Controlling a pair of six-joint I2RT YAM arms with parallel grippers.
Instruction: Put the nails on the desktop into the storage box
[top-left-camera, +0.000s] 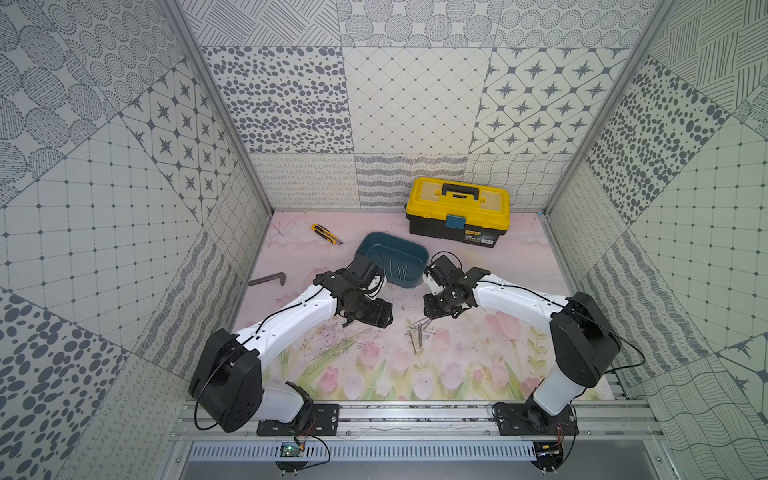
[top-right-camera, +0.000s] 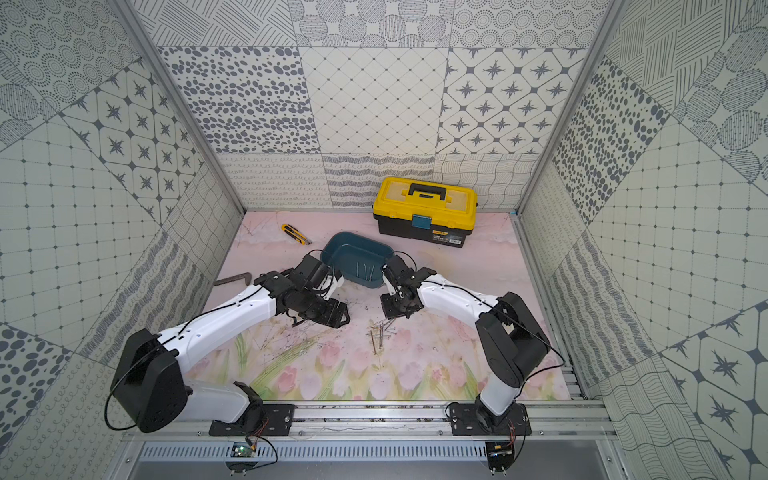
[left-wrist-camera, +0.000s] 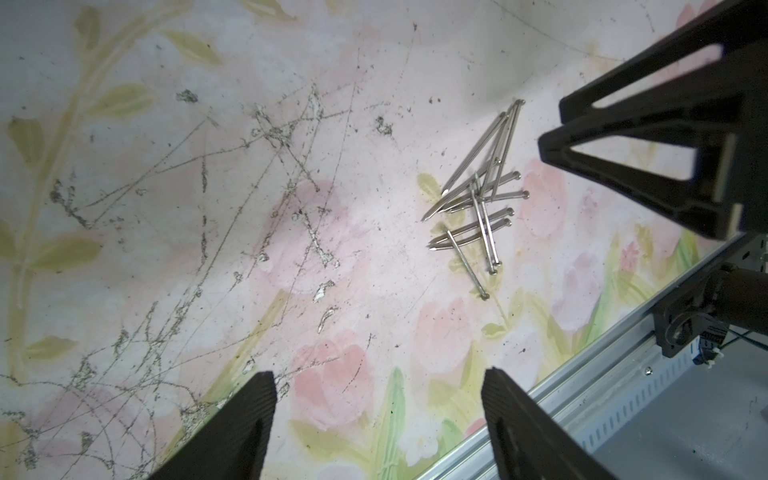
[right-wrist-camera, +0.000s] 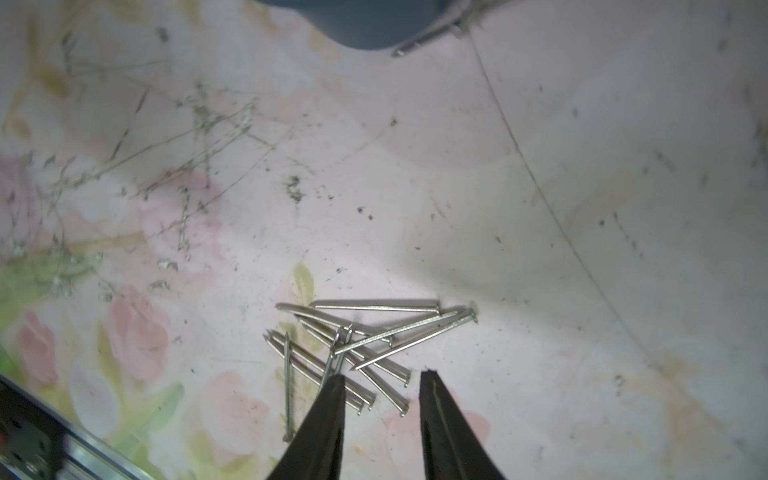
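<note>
A loose pile of silver nails (left-wrist-camera: 480, 192) lies on the desktop, several of them crossing one another. My right gripper is open just over the back right edge of that pile (right-wrist-camera: 360, 344), with nothing held. To the left of the nails my left gripper hovers above bare desktop, its fingers apart and empty. Behind both arms stands the blue open box (top-left-camera: 392, 252), with a few nails (top-right-camera: 364, 269) on its floor. In the right wrist view, the box's rounded corner (right-wrist-camera: 368, 24) shows at the top, a nail (right-wrist-camera: 424, 38) beside it.
A yellow and black toolbox (top-left-camera: 457, 209) stands at the back right. A utility knife (top-left-camera: 326, 233) and a grey bent tool (top-left-camera: 268, 279) lie on the left. The two grippers are fairly close together; the front of the desktop is free.
</note>
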